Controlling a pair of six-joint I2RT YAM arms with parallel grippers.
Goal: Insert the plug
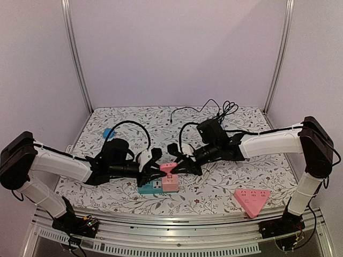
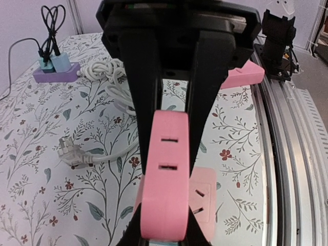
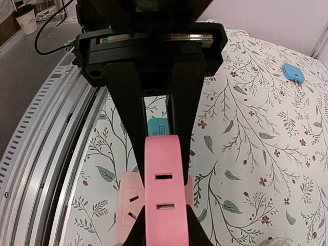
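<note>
A pink adapter plug (image 1: 168, 166) with slots is held near the front middle of the table. From its left side my left gripper (image 1: 163, 172) is shut on it, and from its right my right gripper (image 1: 176, 169) is shut on it too. Slots on the plug face up in the left wrist view, between the dark fingers. Below it a pink outlet block (image 1: 170, 183) stands against a teal strip (image 1: 146, 189). The held plug (image 3: 165, 189) hides part of that block in the right wrist view. Whether plug and block touch, I cannot tell.
A pink triangular block (image 1: 252, 201) lies at the front right, a blue piece (image 1: 108, 133) at the back left. A purple strip (image 2: 57, 73) with plugs, a white cable and a white plug (image 2: 73, 152) lie behind. The table's left middle is clear.
</note>
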